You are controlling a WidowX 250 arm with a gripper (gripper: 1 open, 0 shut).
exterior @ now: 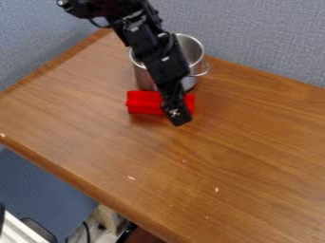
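Observation:
A red rectangular block [143,102] lies on the wooden table. Right behind it stands a steel pot [189,49] with a handle on its right. My black gripper [178,114] hangs low over the right part of the red object, angled down in front of the pot. It is open; whether its fingers touch the red object cannot be told from this view.
The wooden table [241,171] is clear to the right and in front. Its left edge drops to a blue-grey surface with cables at lower left. A grey padded wall [260,33] runs behind.

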